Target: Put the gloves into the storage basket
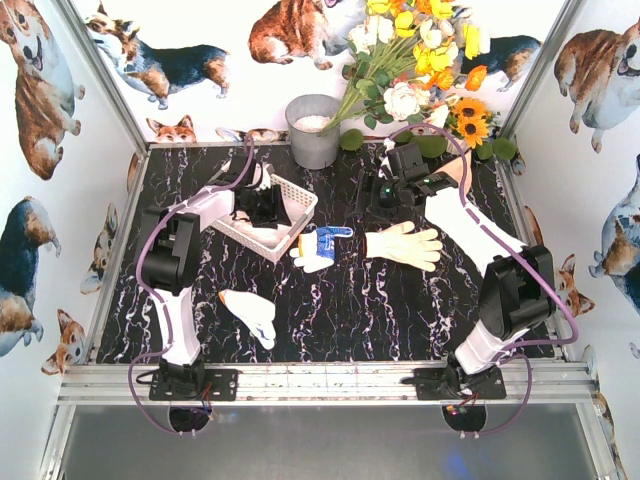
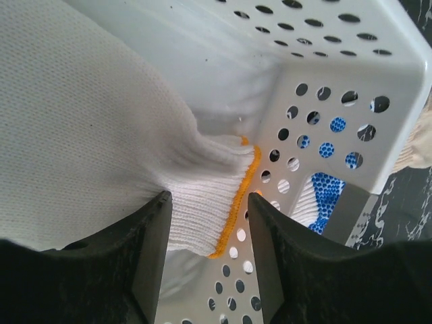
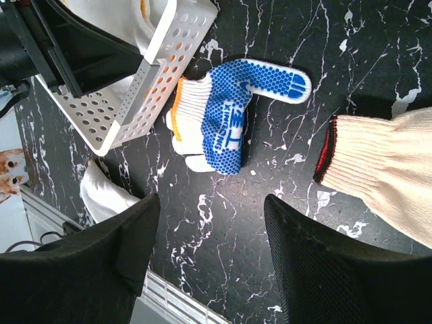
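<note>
The white perforated basket [image 1: 262, 246] stands at the left back, with a white glove [image 2: 88, 128] inside it. My left gripper is open over that glove's orange-edged cuff. A blue-and-white glove [image 3: 226, 118] lies on the table right beside the basket. Farther right is a cream glove [image 1: 405, 246] with a dark red cuff edge. Another white glove [image 1: 250, 312] rests near the front left. My right gripper hangs open above the table, nothing between its fingers. Part of a further cream glove [image 1: 457, 170] shows behind the right arm.
A grey bucket [image 1: 314, 145] stands at the back behind the basket. Flowers [image 1: 430, 70] lean out toward the back right. The dark marbled table [image 1: 340, 315] is clear at its front middle.
</note>
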